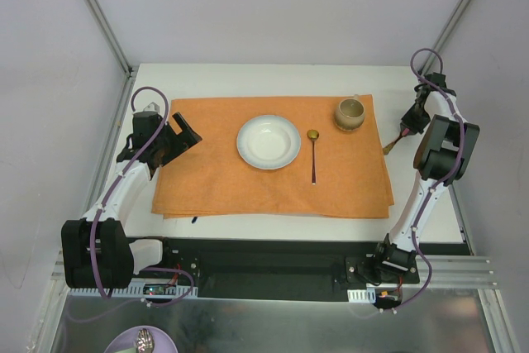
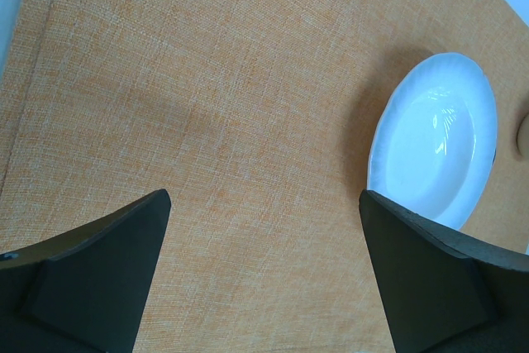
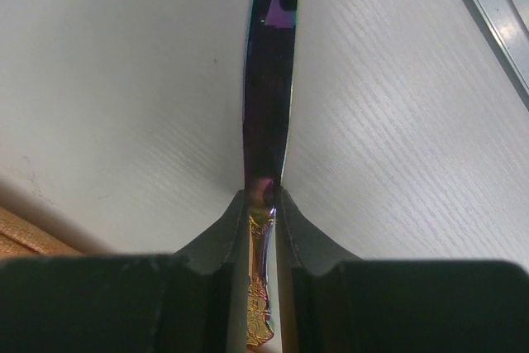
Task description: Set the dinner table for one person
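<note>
A white plate (image 1: 269, 142) sits on the orange placemat (image 1: 223, 188), with a gold spoon (image 1: 313, 155) to its right and a mug (image 1: 350, 116) at the mat's back right. On the white table right of the mat lies a shiny knife (image 3: 268, 88) with an ornate handle; my right gripper is down at it, fingertips close on either side near where blade meets handle. Whether they grip it I cannot tell. My left gripper stands open over the mat's left part, the plate to its right in the left wrist view.
A purple bowl (image 1: 124, 341) with cutlery sits at the bottom edge of the top view, beyond the table. The white strips behind and in front of the mat are mostly clear. A metal rail (image 3: 488, 6) borders the table on the right.
</note>
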